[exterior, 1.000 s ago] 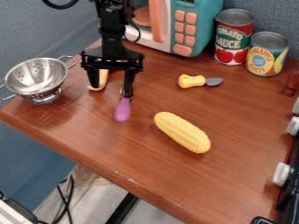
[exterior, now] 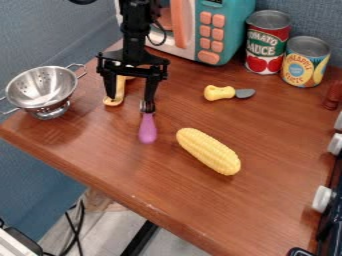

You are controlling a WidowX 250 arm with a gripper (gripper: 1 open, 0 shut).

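Observation:
My black gripper (exterior: 130, 92) is low over the left-middle of the wooden table. Beneath it are a yellow object (exterior: 115, 98), partly hidden by the gripper, and a purple-handled utensil (exterior: 147, 128) whose upper end is hidden at the fingers. Whether the fingers hold either is unclear. A corn cob (exterior: 209, 152) lies to the front right, and a yellow-handled tool (exterior: 219, 92) lies to the right.
A steel colander (exterior: 43, 90) sits at the left edge. A toy microwave (exterior: 210, 30), a tomato sauce can (exterior: 266, 45) and another can (exterior: 305, 65) stand at the back. A stove (exterior: 330, 200) lines the right edge. The front middle is clear.
The gripper has shifted slightly and its pose differs a little. The purple utensil's handle has also moved slightly; the other objects have stayed in place.

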